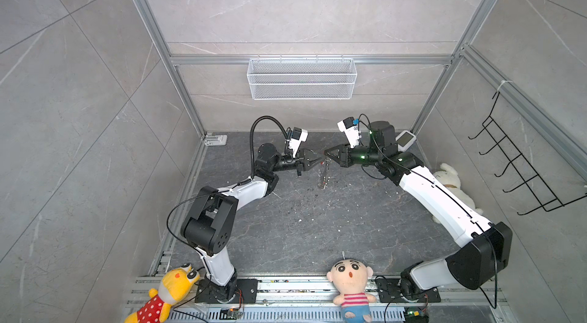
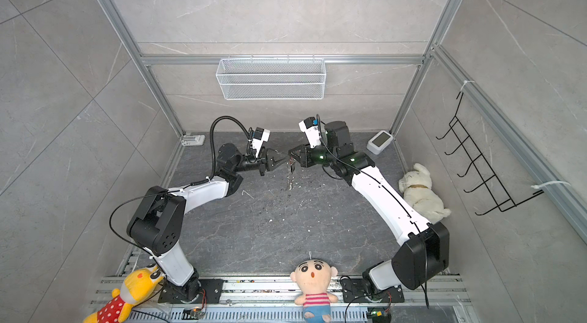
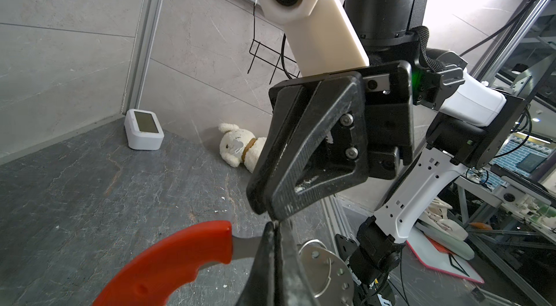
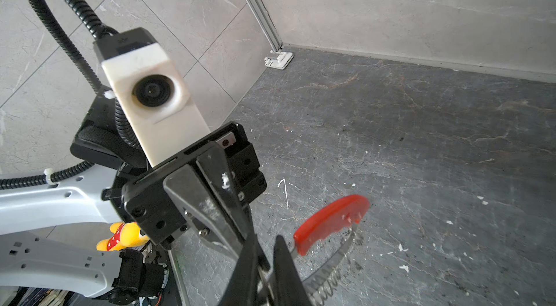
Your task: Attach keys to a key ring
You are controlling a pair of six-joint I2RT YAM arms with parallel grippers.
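Both grippers meet over the middle of the counter. My left gripper (image 1: 320, 158) is shut, pointing right; my right gripper (image 1: 327, 154) is shut, tips beside the left's. Keys (image 2: 291, 182) dangle below the meeting tips on what looks like a ring. In the left wrist view a red-handled piece (image 3: 168, 259) and a round perforated metal piece (image 3: 330, 277) with a wire ring show by the fingertips. The red handle (image 4: 330, 219) also shows in the right wrist view with metal behind it. Exactly what each pair of fingers pinches is hard to tell.
A white device (image 2: 380, 142) sits at the back right, a plush rabbit (image 2: 422, 197) at the right wall. A black hook rack (image 1: 513, 164) hangs on that wall, a wire basket (image 1: 301, 78) on the back wall. Dolls (image 1: 349, 286) lie along the front edge. The counter around is mostly clear.
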